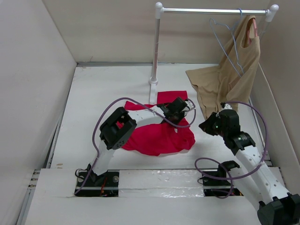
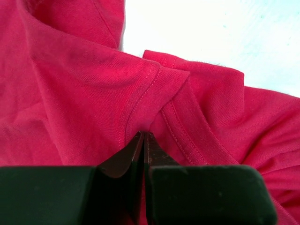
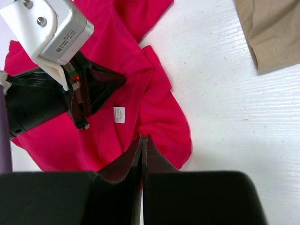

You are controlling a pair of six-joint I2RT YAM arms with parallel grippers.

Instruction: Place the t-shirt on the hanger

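Observation:
A crumpled red t shirt (image 1: pixel 154 140) lies on the white table. My left gripper is down on it, shut, its tips at a seamed fold; whether any cloth is between them is not visible. In the right wrist view the left gripper's body sits over the shirt, beside a white label (image 3: pixel 119 115). My right gripper is shut, above the table at the shirt's right. A blue wire hanger hangs from the rail (image 1: pixel 211 10) at the back right.
A tan garment (image 1: pixel 246 61) hangs from the rail's right end, part of it lying on the table beside the shirt. The rail's post (image 1: pixel 154 56) stands behind the shirt. The table's left side is clear.

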